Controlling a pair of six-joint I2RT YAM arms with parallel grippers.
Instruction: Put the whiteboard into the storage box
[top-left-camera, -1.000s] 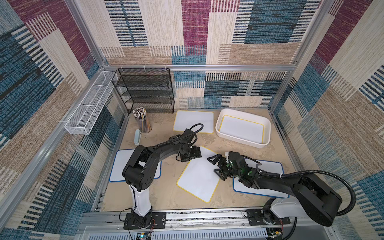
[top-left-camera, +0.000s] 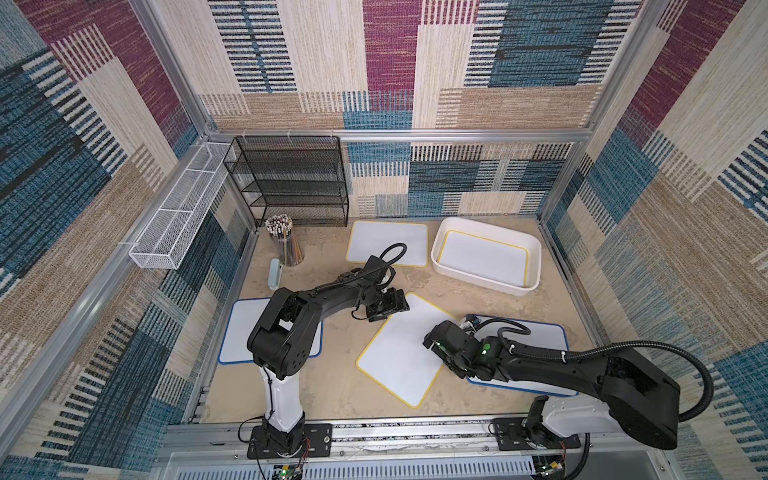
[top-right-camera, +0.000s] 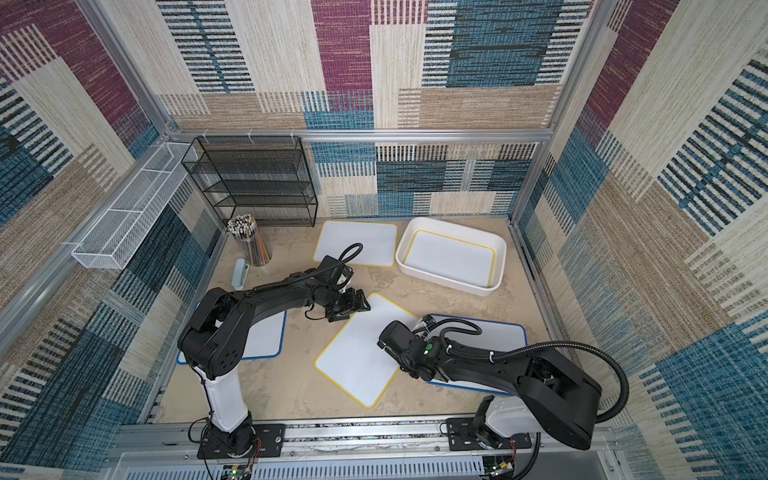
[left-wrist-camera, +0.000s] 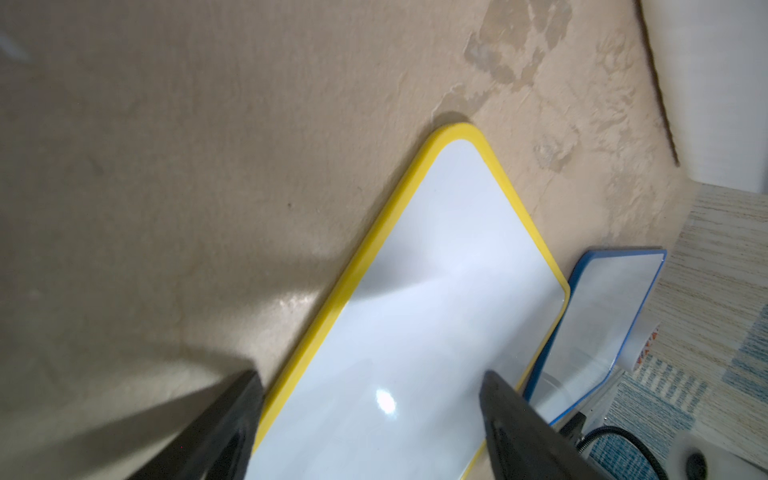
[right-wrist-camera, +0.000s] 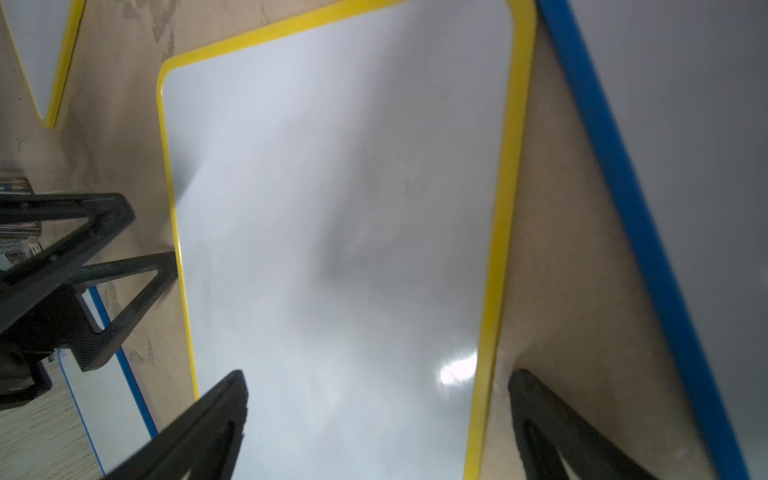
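Observation:
A white whiteboard with a yellow border (top-left-camera: 404, 352) lies flat and slanted in the middle of the table. My left gripper is low at its far left edge, its fingers (left-wrist-camera: 232, 420) wide apart: one by the yellow border, the other over the board. At the board's right side, my right gripper is open, one finger over the white surface and the other just outside the yellow edge. The white storage box (top-left-camera: 520, 286) stands at the back right, holding another yellow-bordered whiteboard (top-left-camera: 484, 256).
A third yellow-bordered whiteboard (top-left-camera: 388, 242) lies at the back. Blue-bordered whiteboards lie at the left (top-left-camera: 244, 336) and under the right arm (top-left-camera: 540, 336). A stick holder (top-left-camera: 288, 246) and light-blue object (top-left-camera: 275, 273) stand back left, near a black rack (top-left-camera: 292, 180).
My right gripper has turned and come lower over the middle board's right side. The left gripper and that board have shifted slightly to the right.

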